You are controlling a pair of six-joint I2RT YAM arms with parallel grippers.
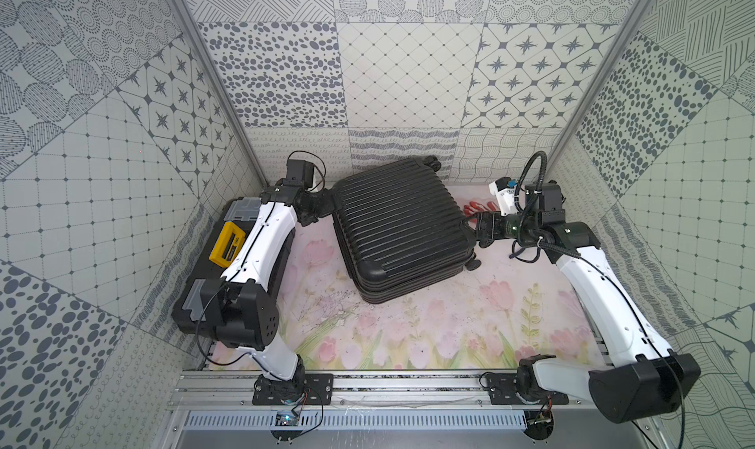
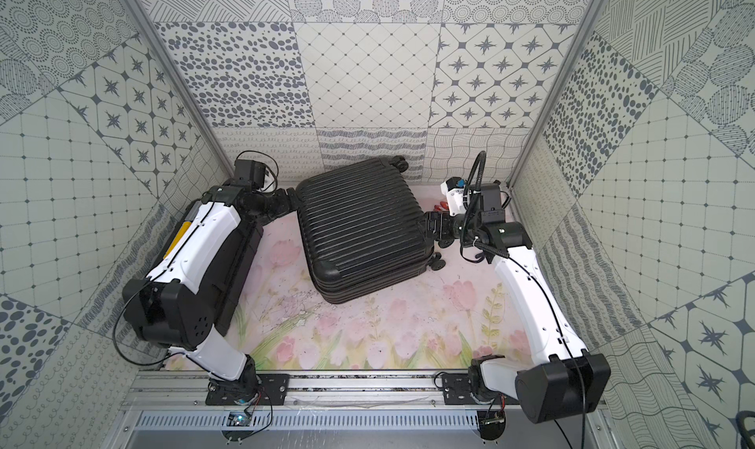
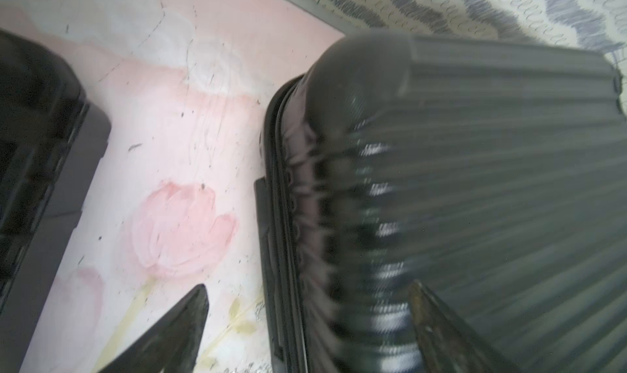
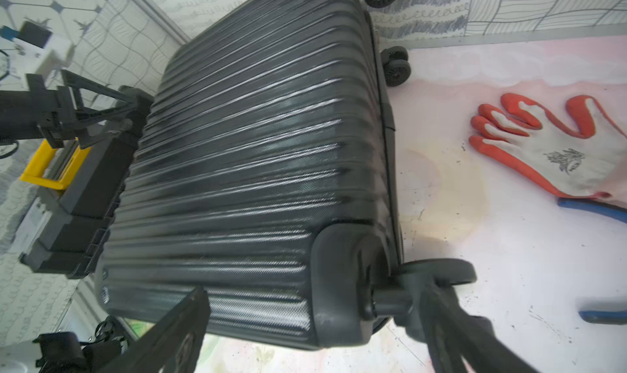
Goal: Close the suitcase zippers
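Note:
The black ribbed suitcase (image 1: 405, 221) lies flat and turned at an angle in the middle of the table, wheels toward the right. In the left wrist view its zipper seam (image 3: 284, 242) runs along the left side; no zipper pull can be made out there. My left gripper stands open by the suitcase's left side, one finger over the lid and the other over the table. At the wheeled side is my right gripper, also open, above the near corner with its wheel (image 4: 434, 281) close to one finger. Neither holds anything.
A black toolbox (image 1: 196, 299) with a yellow insert (image 1: 228, 244) stands at the left under my left arm. Red-and-white gloves (image 4: 555, 144) and a blue-handled tool (image 4: 594, 206) lie right of the suitcase. The front of the table is clear.

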